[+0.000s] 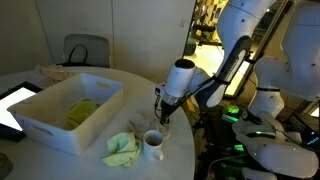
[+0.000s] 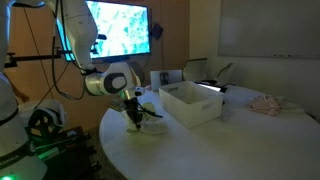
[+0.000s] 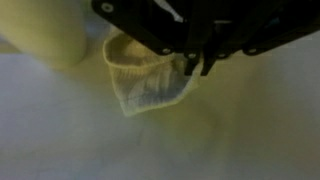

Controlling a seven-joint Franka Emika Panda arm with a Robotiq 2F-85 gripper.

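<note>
Wrist view: my gripper is shut on the edge of a pale, ribbed cloth (image 3: pixel 150 80), which still lies on the table. In exterior view 1 the gripper (image 1: pixel 164 116) is low over the white table, just behind a white mug (image 1: pixel 153 147); the cloth is hard to make out there. A pale rounded shape, apparently the mug (image 3: pixel 45 30), fills the upper left of the wrist view. To the mug's left lies a crumpled yellow-green cloth (image 1: pixel 122 150). Exterior view 2 has the gripper (image 2: pixel 135 121) at the table's near left side, its fingertips too small to read.
A large white box (image 1: pixel 42 128) stands left of the arm, with another yellow-green cloth (image 1: pixel 82 111) inside. Pinkish fabric (image 2: pixel 266 104) lies farther along the table. A bright-screened device (image 1: pixel 12 108) sits beyond the box. Much of the table (image 2: pixel 235 145) is bare.
</note>
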